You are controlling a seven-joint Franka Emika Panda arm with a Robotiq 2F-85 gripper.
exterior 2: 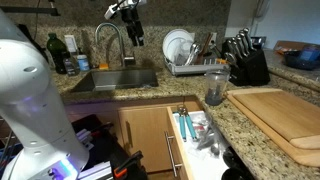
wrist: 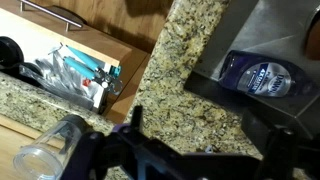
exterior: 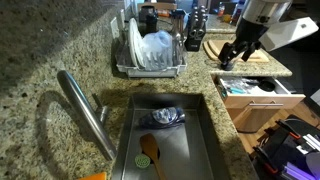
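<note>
My gripper shows at the bottom of the wrist view, its dark fingers wide apart with only countertop visible between them. It is held above the counter by the sink, and exterior view 2 has the gripper (exterior 2: 136, 42) high near the faucet. A dark blue bottle with a label (wrist: 268, 78) lies on its side in the sink (exterior: 205, 135), right of the fingers in the wrist view and apart from them. Exterior view 1 shows the bottle (exterior: 163, 117) near the sink's far end, beside a wooden spoon (exterior: 158, 144) and a round green utensil head (exterior: 149, 147).
An open drawer (exterior 2: 171, 150) holds blue-handled tools (exterior 2: 191, 126). A clear cup (wrist: 40, 158) stands on the counter. The faucet (exterior: 85, 108), a dish rack with plates (exterior: 150, 70), a knife block (exterior 2: 246, 68) and cutting boards (exterior 2: 285, 110) border the area.
</note>
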